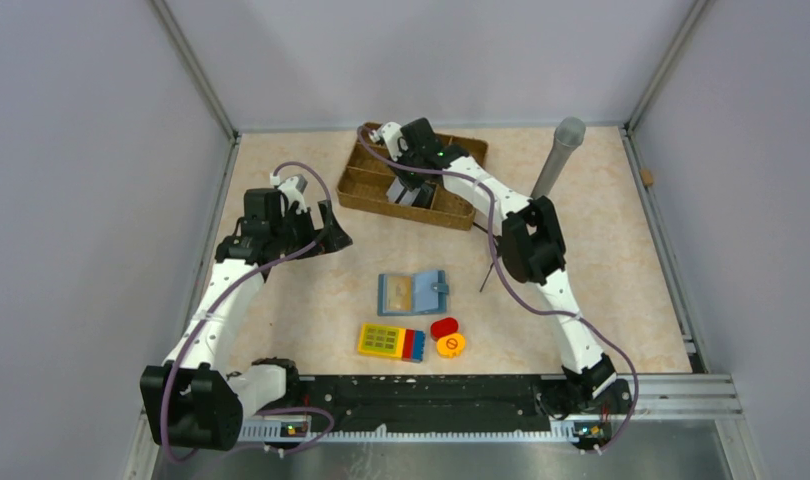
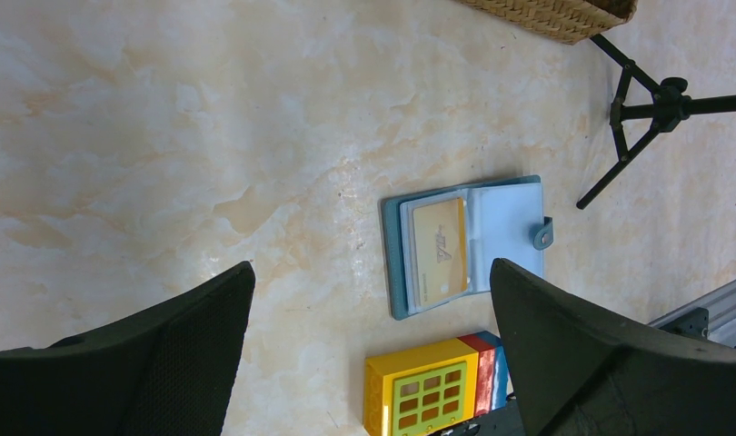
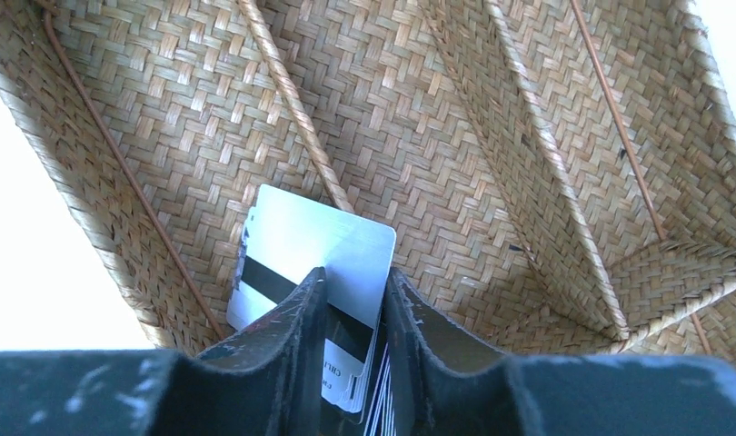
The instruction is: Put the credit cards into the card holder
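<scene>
The credit cards, a stack of white and dark cards (image 3: 323,232), lean together inside the woven basket (image 1: 365,200). My right gripper is down in the basket, its fingers partly apart on either side of the cards' upper right edge. Whether they press on any card is hard to tell. The blue card holder (image 2: 393,263) lies unfolded on the table, a gold card (image 2: 439,245) showing in its left side and a light blue flap (image 2: 510,218) on the right. Over the table to its left, my left gripper stands open and empty.
Dividers (image 3: 555,173) split the basket into compartments. A yellow toy block (image 1: 381,340), a red piece (image 1: 444,327) and an orange piece (image 1: 451,345) lie near the front edge. A grey cylinder on a black tripod (image 2: 669,107) stands to the right.
</scene>
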